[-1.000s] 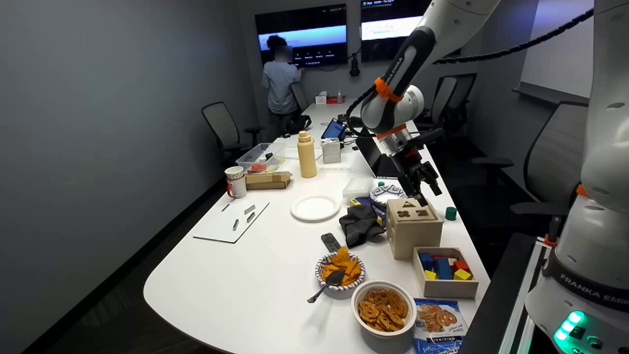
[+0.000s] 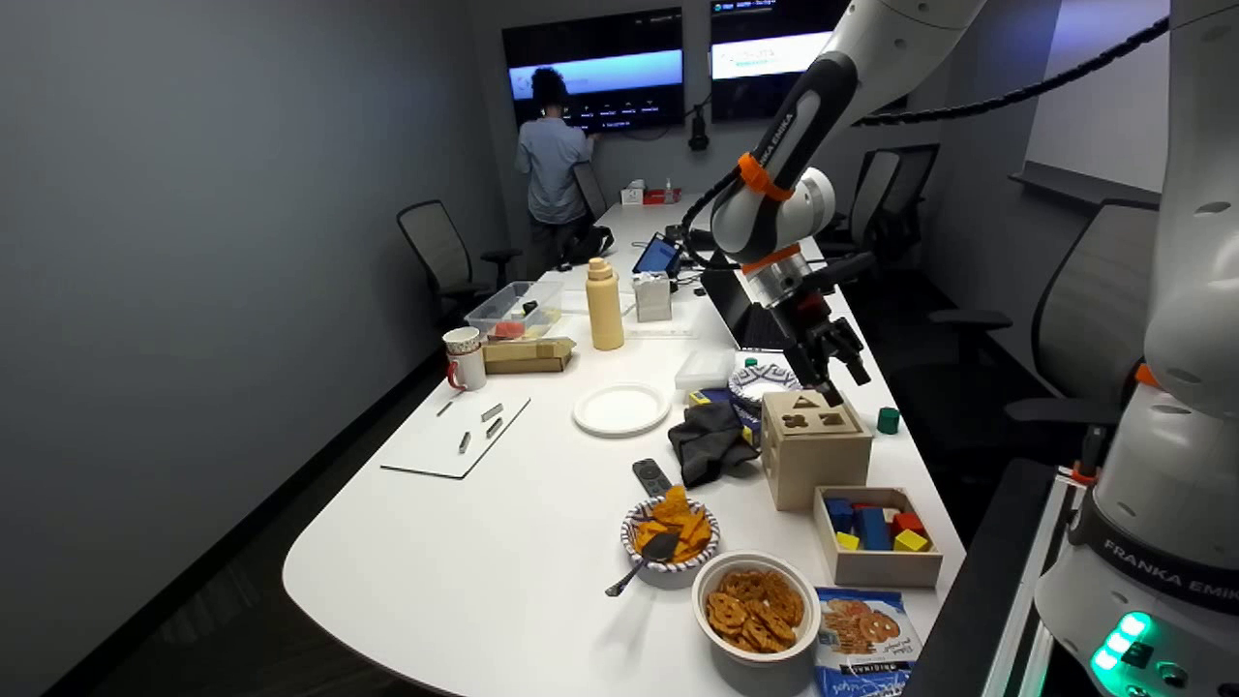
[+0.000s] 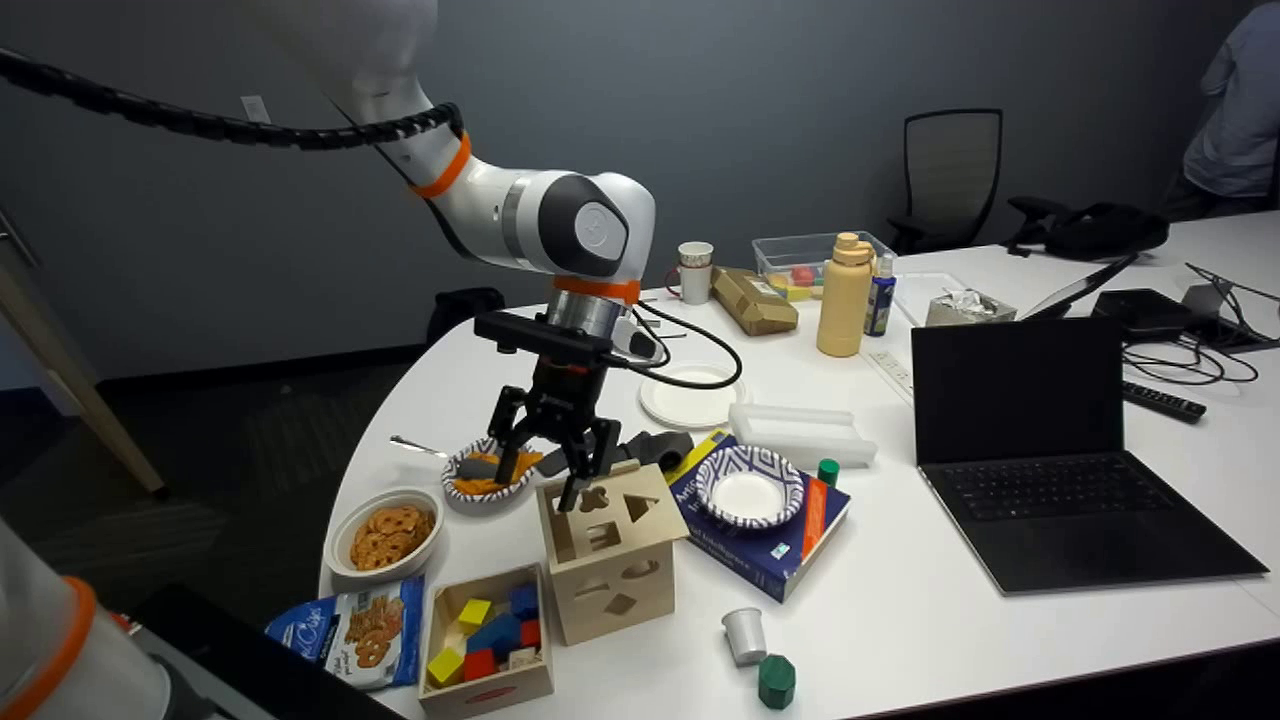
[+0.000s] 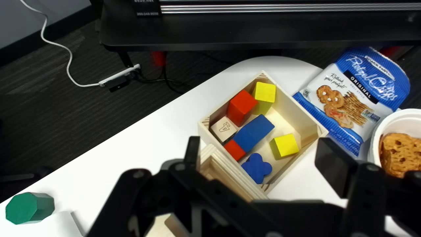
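My gripper (image 3: 536, 486) is open above the wooden shape-sorter box (image 3: 618, 588), with nothing between its fingers. That box has cut-out holes in its lid and side. Beside it stands an open wooden tray (image 4: 294, 168) of coloured blocks. In the wrist view the tray holds a tall red block (image 4: 241, 106), a blue block (image 4: 253, 132), a blue clover-shaped block (image 4: 257, 168), a yellow block (image 4: 284, 146) and several others. The sorter's lid is mostly hidden behind my fingers in that view.
Bowls of pretzels (image 2: 755, 610) and orange chips (image 2: 674, 529) stand near the tray, with a blue pretzel bag (image 2: 868, 645). A green block (image 3: 776, 680) and small cup (image 3: 745, 635) lie near the edge. A book (image 3: 780, 564) carries a patterned bowl. The front left tabletop is clear.
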